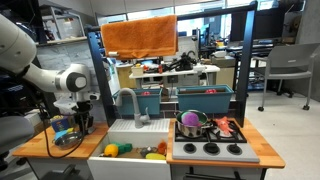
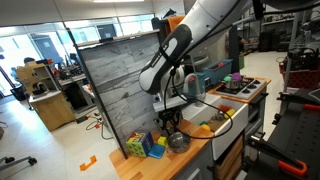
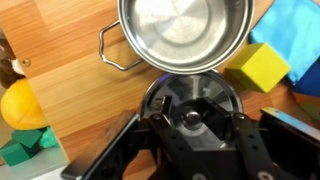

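Observation:
In the wrist view, a glass lid (image 3: 181, 89) with a dark centre knob lies under my gripper, whose fingers are closed around the knob. Just beyond the lid is an empty steel pot (image 3: 185, 32) with a loop handle; the lid's edge overlaps its near rim in this view, and whether they touch I cannot tell. Exterior view 2 has the pot (image 2: 179, 142) on the wooden counter, my gripper (image 2: 171, 126) low beside it. The lid is hard to make out from outside.
A yellow block (image 3: 258, 67) and a blue cloth (image 3: 292, 30) lie right of the pot in the wrist view. Green blocks (image 3: 17, 150) and a yellow ball (image 3: 20, 104) are at left. The sink (image 1: 137, 138) and a stove (image 1: 212, 149) stand to the counter's right.

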